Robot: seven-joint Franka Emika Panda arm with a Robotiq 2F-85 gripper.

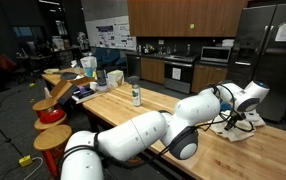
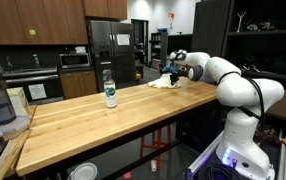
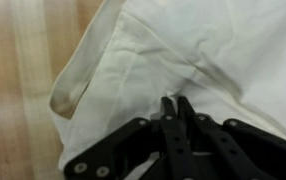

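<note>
A white cloth (image 3: 213, 50) with creases and a folded, stitched edge fills most of the wrist view. In exterior view 1 the cloth (image 1: 245, 132) lies rumpled on the right part of the wooden table; exterior view 2 has the cloth (image 2: 161, 84) at the table's far end. My gripper is down at the fabric, its dark fingertips close together where several folds meet. Whether any fabric is pinched between them is hard to make out. The gripper (image 1: 232, 122) points downward over the cloth in exterior view 1.
The wooden table (image 2: 83, 119) is mostly bare between the cloth and its near end. A bottle (image 2: 110, 93) stands on it, well away from the gripper. Stools (image 1: 53, 140) are beside the table on the left.
</note>
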